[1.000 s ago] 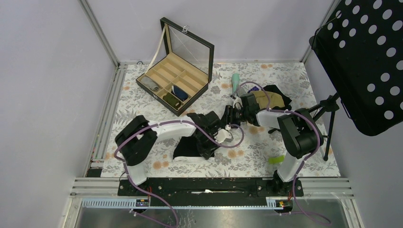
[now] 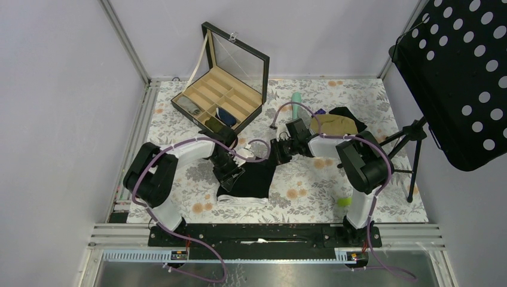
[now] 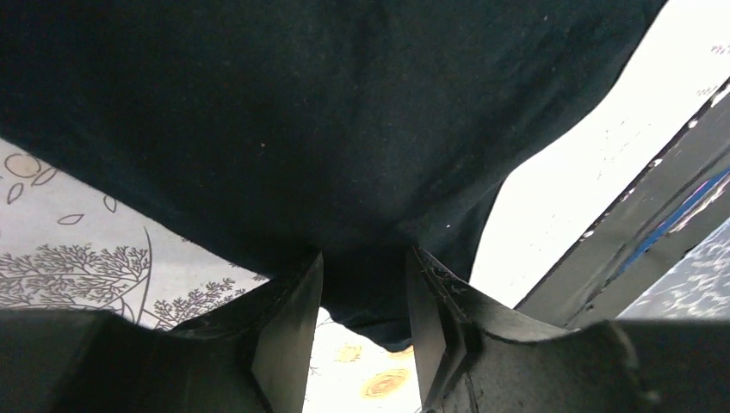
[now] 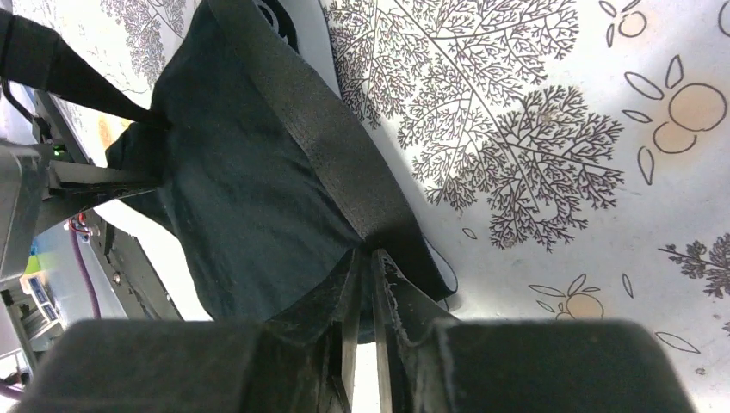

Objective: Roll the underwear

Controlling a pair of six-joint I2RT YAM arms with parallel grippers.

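A black pair of underwear lies flat on the patterned table, with a white strip along its near edge. My left gripper is down on its left part; in the left wrist view its fingertips rest on the fabric, slightly apart. My right gripper is at the upper right corner of the underwear; in the right wrist view its tips sit close together on the dark waistband. Whether either grips fabric is unclear.
An open compartment box with rolled items stands at the back left. A pile of olive and black clothing lies at the back right, by a mint object. A black perforated panel is at the right.
My left gripper has swung from over the underwear's right side to its left part and lowered. My right gripper has moved left and down onto the corner.
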